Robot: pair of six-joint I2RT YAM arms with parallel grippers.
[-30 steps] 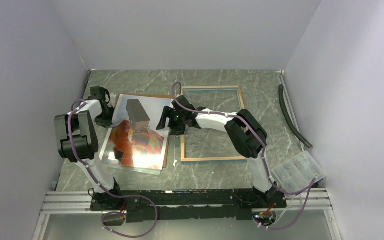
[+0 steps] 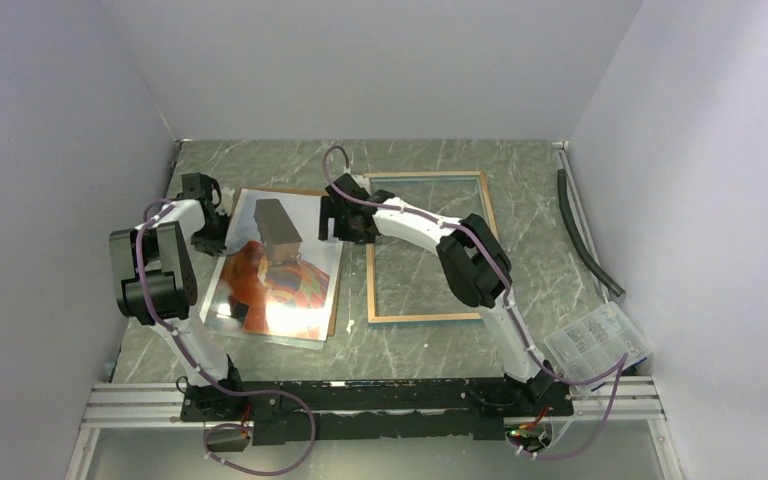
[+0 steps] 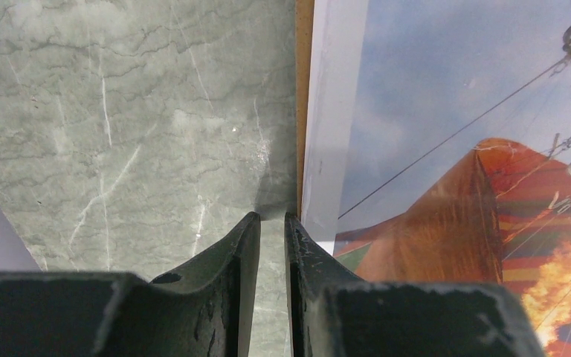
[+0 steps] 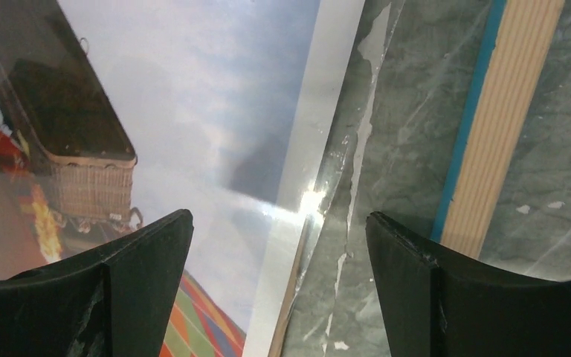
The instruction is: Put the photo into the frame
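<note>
The photo (image 2: pixel 278 292), a hot-air balloon picture with white margins, lies flat on a brown board (image 3: pixel 304 89) on the left of the table. To its right is the wooden frame (image 2: pixel 427 319), flat, its inside showing the table through. At the photo's left edge, my left gripper has its fingertips a small gap apart. Only table shows in that gap, and one finger is right beside the white margin. My right gripper stands open over the photo's right edge, one finger above the photo and the other near the frame's side.
A grey-brown box shape (image 2: pixel 278 228) shows within the photo area, seemingly printed. Along the right wall lies a dark tube (image 2: pixel 582 238), with a clear printed packet (image 2: pixel 600 345) at the front right. Bare table (image 2: pixel 535 290) extends right of the frame.
My right gripper has moved a little left and toward the back, turning as it went. Both frame and photo have shifted slightly right. The left arm looks unchanged.
</note>
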